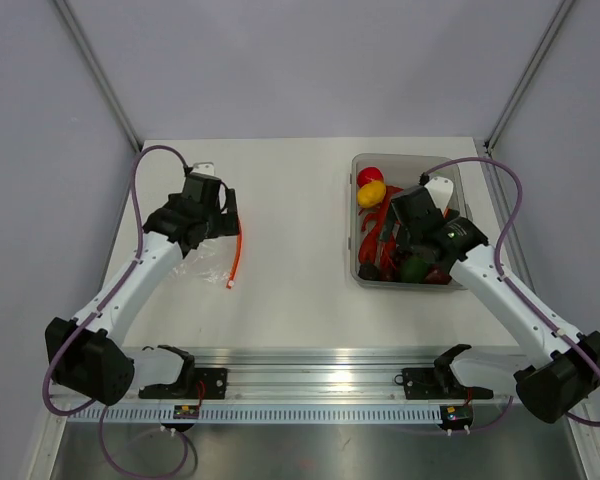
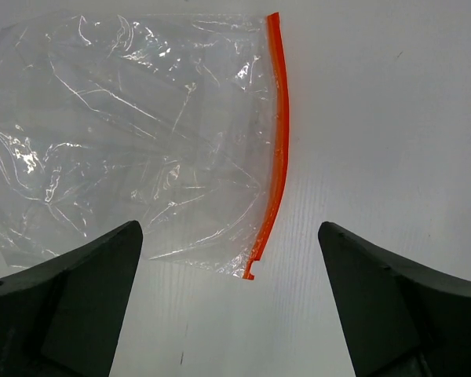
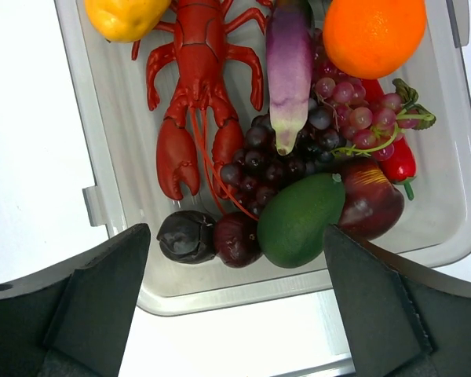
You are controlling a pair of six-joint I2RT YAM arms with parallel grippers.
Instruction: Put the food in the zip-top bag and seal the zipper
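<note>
A clear zip top bag [image 2: 118,133] with an orange zipper strip [image 2: 276,157] lies flat on the table at the left, beneath my open left gripper. My right gripper is open over a grey bin [image 3: 102,149] of food, empty between its fingers. In the right wrist view the bin holds a lobster [image 3: 204,55], eggplant [image 3: 286,71], orange [image 3: 374,31], yellow fruit [image 3: 125,14], grapes [image 3: 357,118], a green avocado [image 3: 294,224] and several dark round items [image 3: 184,236].
The middle of the white table [image 1: 290,250] is bare between the bag and the bin. A metal rail [image 1: 310,360] runs along the front edge.
</note>
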